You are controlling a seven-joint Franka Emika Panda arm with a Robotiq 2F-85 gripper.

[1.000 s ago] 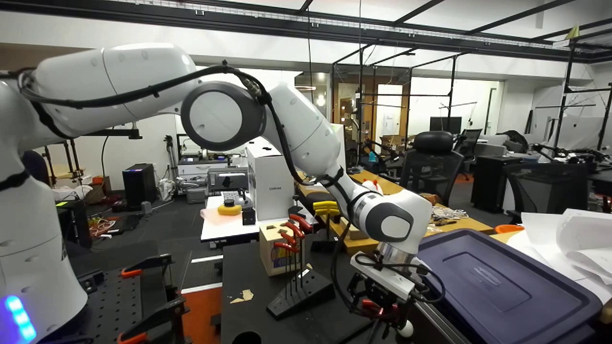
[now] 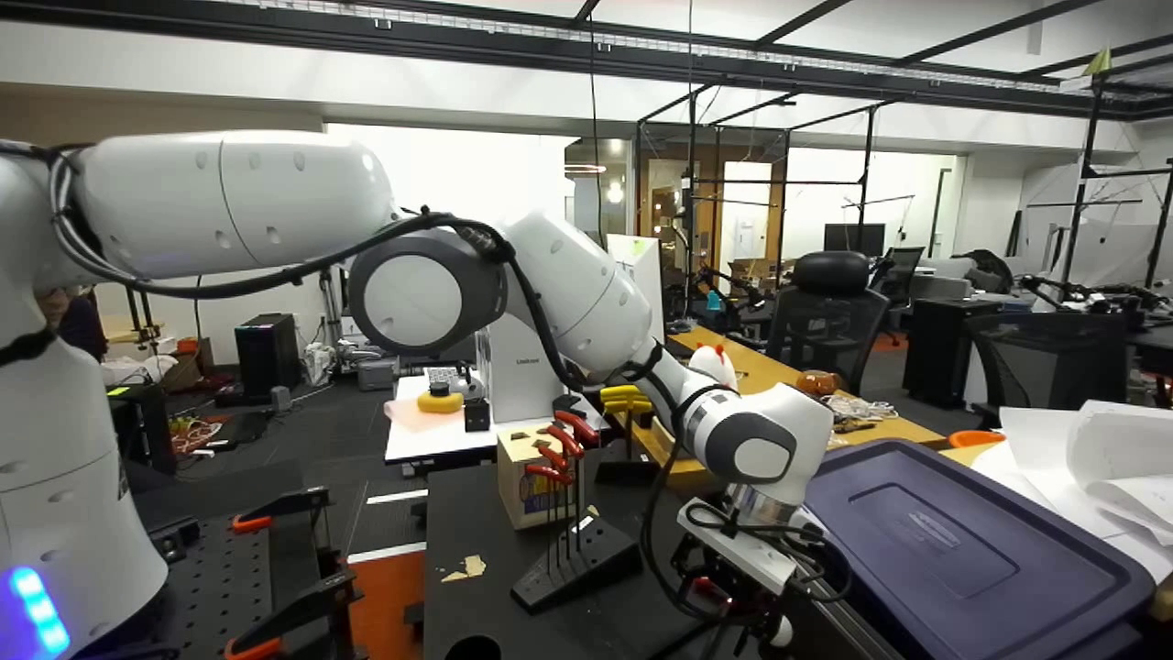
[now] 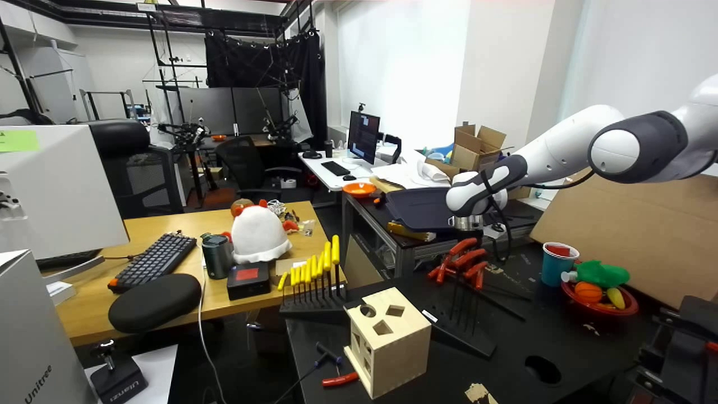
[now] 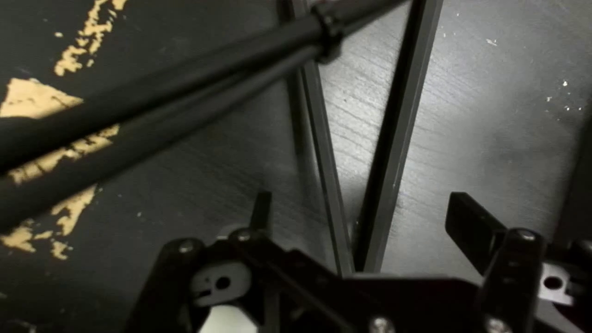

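Note:
My gripper is open, its fingers (image 4: 471, 225) wide apart in the wrist view. Two dark hex rods (image 4: 400, 130) meet in a V, running down between the fingers without visible contact. In exterior view 1 the gripper (image 2: 750, 618) hangs low over the black table, its tips partly hidden by cables and the frame's lower edge. Red-handled hex keys (image 2: 568, 440) stand in a black sloped holder (image 2: 583, 561), left of the gripper. In exterior view 2, red handles (image 3: 464, 258) cluster in front of the gripper and hide its tips.
A wooden shape box (image 3: 390, 340) stands near the holder. Yellow-handled keys (image 3: 316, 269) are behind it. A blue cup (image 3: 552, 266) and a red bowl (image 3: 626, 306) of toys sit on the right. The purple lid (image 2: 957, 539) lies close beside my wrist.
My arm has come down: the forearm, wrist and gripper are lower, with the gripper slightly nearer the table. The holder and box have not moved.

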